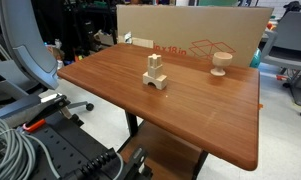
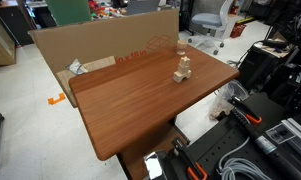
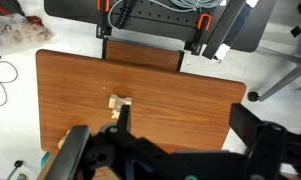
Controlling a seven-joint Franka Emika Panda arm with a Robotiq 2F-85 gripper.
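A small stack of pale wooden blocks (image 1: 154, 76) stands on the brown table (image 1: 205, 105). Its lowest piece has an arch cut into it. The same stack (image 3: 118, 102) appears from above in the wrist view, left of centre. Toward the back of the table sits a pale goblet-shaped cup (image 1: 221, 62), upright and apart from the blocks. My gripper is seen only in the wrist view, high over the table. Its dark, blurred fingers (image 3: 272, 150) are spread wide, open with nothing between them.
A cardboard panel (image 1: 185, 30) stands along the table's far edge. On the near side is a black base platform (image 1: 75, 145) with coiled cables (image 1: 8, 150). Chairs (image 1: 292, 45) stand beyond. Most of the tabletop is clear.
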